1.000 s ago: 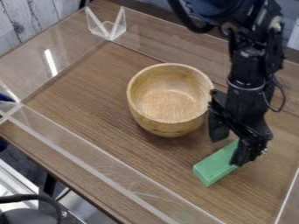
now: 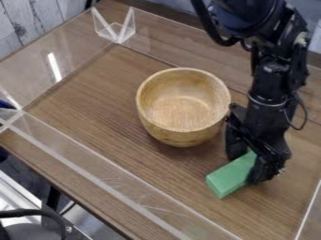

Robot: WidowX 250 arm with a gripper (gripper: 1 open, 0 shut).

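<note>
A flat green block point(image 2: 228, 176) lies on the wooden table at the lower right. My black gripper point(image 2: 254, 150) comes down from the upper right onto it, its lower end covering the block's upper right part. The view of the fingertips is dark, and whether they touch or straddle the block cannot be made out. A round wooden bowl point(image 2: 183, 103) stands just left and behind the gripper.
The table point(image 2: 94, 112) has clear room to the left. Clear panels run along the left and back edges, with a small clear V-shaped piece point(image 2: 113, 28) at the back left. A dark cable lies at the bottom left corner.
The gripper has moved slightly lower over the green block since one second ago. The block and bowl look unmoved.
</note>
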